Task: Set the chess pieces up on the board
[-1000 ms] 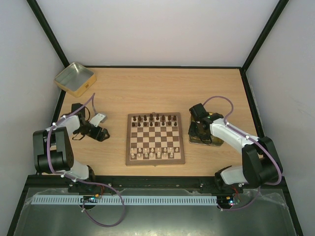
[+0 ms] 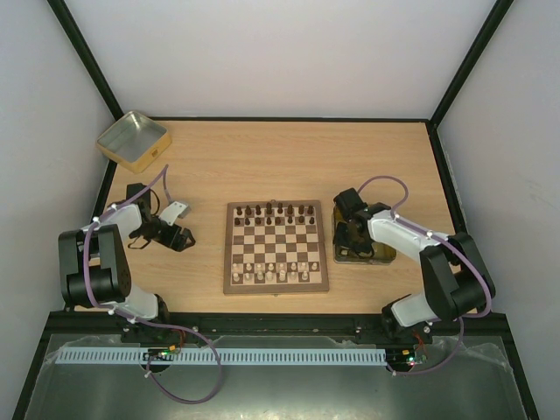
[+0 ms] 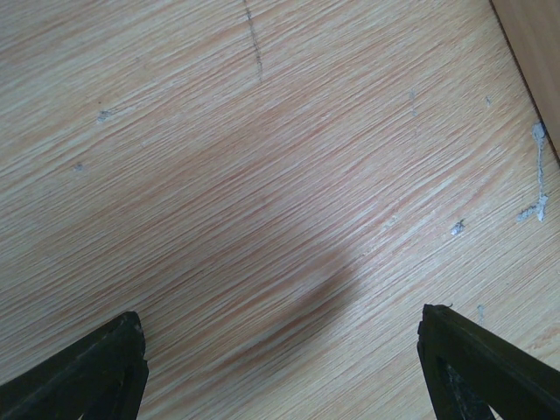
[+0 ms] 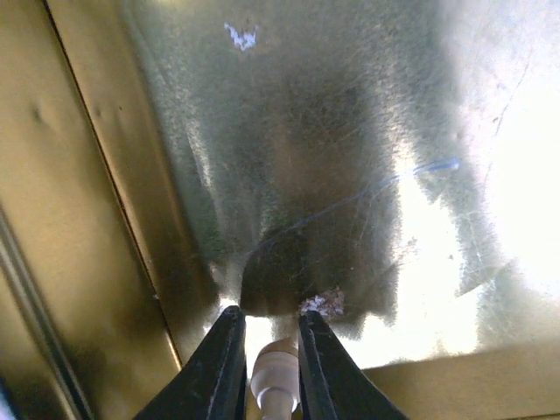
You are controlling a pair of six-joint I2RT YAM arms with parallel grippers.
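On the wooden chessboard [image 2: 276, 234], dark pieces [image 2: 269, 209] stand in two rows along the far side and light pieces [image 2: 271, 276] along the near side. To the right of the board, my right gripper [image 2: 343, 241] reaches down into a metal tin [image 2: 376, 262]. In the right wrist view a light chess piece [image 4: 276, 376] stands on the tin's floor between the fingers, near the tin's walls; the fingers are slightly apart. Over bare table left of the board, my left gripper is wide open and empty.
An empty-looking tin [image 2: 133, 140] sits at the back left corner of the table. Bare wooden table [image 2: 297, 162] lies behind the board. The board's edge [image 3: 535, 61] shows at the upper right of the left wrist view.
My right arm has shifted slightly left and toward the front within the tin. The left arm and the pieces on the board have stayed put.
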